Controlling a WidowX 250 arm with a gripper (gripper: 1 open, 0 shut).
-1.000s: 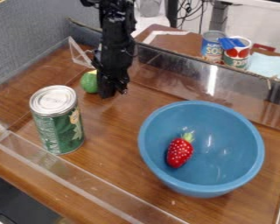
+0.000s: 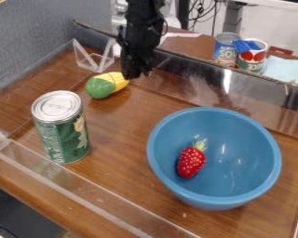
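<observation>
My black gripper (image 2: 135, 67) hangs at the top centre, just above and behind a yellow and green toy corn (image 2: 107, 84) lying on the wooden surface; whether its fingers are open or shut is hard to see. A blue bowl (image 2: 214, 186) on the right holds a red strawberry (image 2: 190, 162) with a green top. A tall green can (image 2: 60, 130) stands at the left front.
A clear plastic barrier (image 2: 238, 98) runs along the back, with cans (image 2: 226, 51) behind it. A grey padded wall (image 2: 27, 37) is at the left. Bare wood lies between can and bowl.
My gripper has risen up and back from over the corn, uncovering its yellow part. The bowl, strawberry and green can are unmoved.
</observation>
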